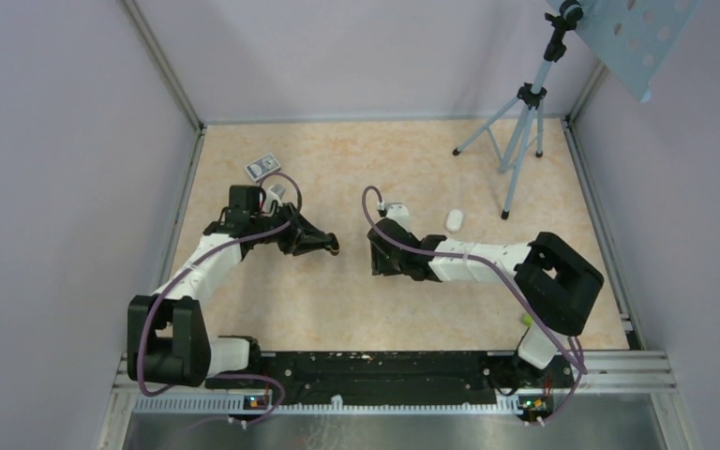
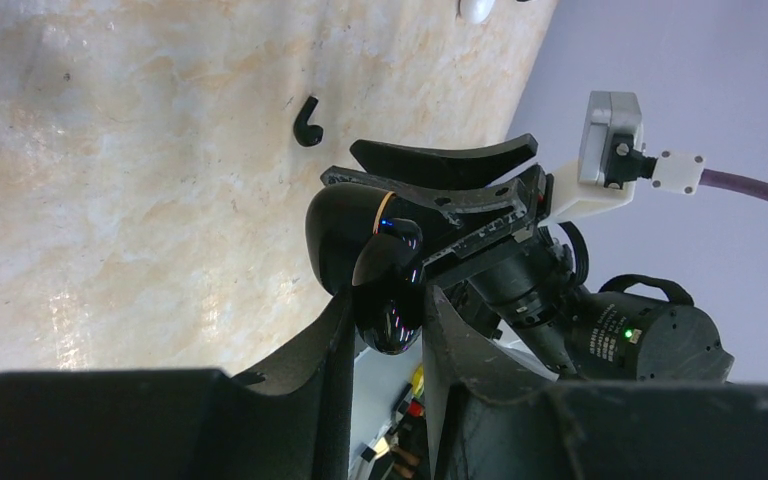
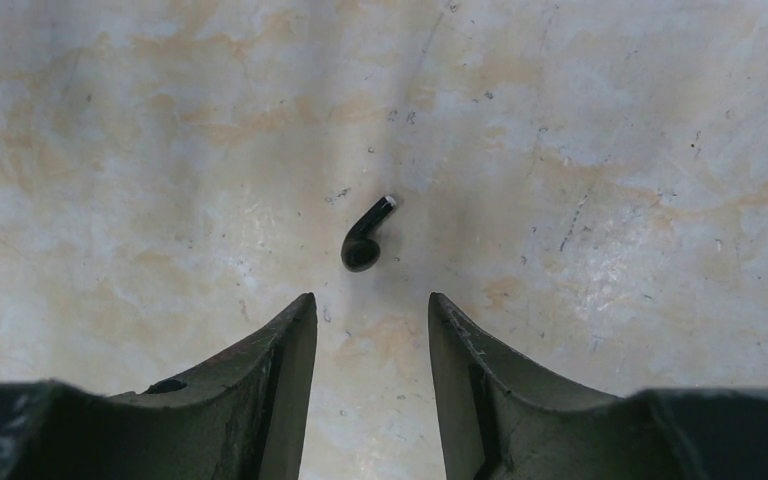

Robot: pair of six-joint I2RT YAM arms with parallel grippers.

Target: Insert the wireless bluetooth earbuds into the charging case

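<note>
A black earbud [image 3: 361, 253] lies loose on the tabletop, its stem slanting away from my right gripper. That gripper stands open with nothing between its fingers, above the table and short of the earbud. My left gripper is shut on the black charging case [image 2: 344, 228], with the lid between its fingers and the gold-rimmed base beyond. The case's slots are turned out of sight. In the left wrist view the right gripper's fingers [image 2: 440, 198] appear behind the case. From the top, the right arm hides the earbud, and the case [image 1: 332, 245] sits at the left gripper's tip.
A white oval object [image 1: 455, 220] lies right of the right gripper. A printed box [image 1: 262, 167] rests at the back left, and a tripod [image 1: 528, 98] stands at the back right. The central back of the table [image 1: 356, 155] is bare.
</note>
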